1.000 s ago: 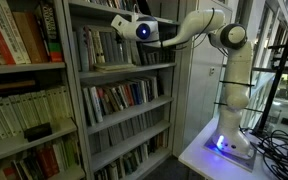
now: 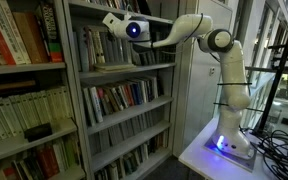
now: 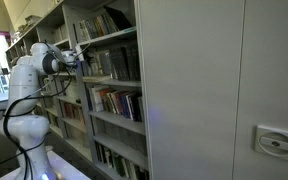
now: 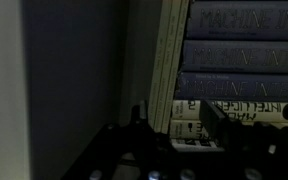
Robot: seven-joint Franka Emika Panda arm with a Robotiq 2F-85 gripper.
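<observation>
My gripper shows dark and dim at the bottom of the wrist view, its fingers standing apart. Ahead of it are thin cream book spines (image 4: 168,62) standing upright beside a grey shelf wall (image 4: 76,85). To their right, dark blue books (image 4: 239,55) and white books (image 4: 246,108) show their spines. Whether the fingers touch any book is hard to see in this darkness. From outside, the gripper (image 2: 112,22) is at the upper shelf, at the end of the outstretched white arm (image 2: 184,28).
Bookshelves (image 2: 74,85) full of books fill the left and middle. A white table (image 2: 206,160) carries the arm's base (image 2: 234,140). Loose cables (image 2: 281,152) lie at the right. In the second exterior view, a plain pale panel (image 3: 199,90) stands beside the shelves.
Over the last second the arm's end has shifted slightly left along the upper shelf. The books in the exterior view look unmoved.
</observation>
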